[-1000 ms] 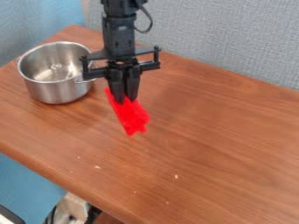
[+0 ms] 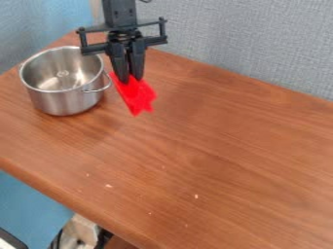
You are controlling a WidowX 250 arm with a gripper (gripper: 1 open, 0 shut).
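Note:
My gripper (image 2: 128,64) hangs from the top of the view, shut on a red object (image 2: 135,95) that dangles below its fingertips. The red object is above the wooden table, just to the right of a steel pot (image 2: 58,97) with wire handles, which stands at the back left of the table. The upper part of the red object is hidden by the fingers.
The wooden table (image 2: 221,165) is bare across its middle and right. Grey walls rise behind it. A blue surface (image 2: 29,209) lies beyond the left edge, with some hardware below the table at the bottom left.
My gripper and the red object have moved up and back, slightly to the left, toward the pot. The pot has not moved.

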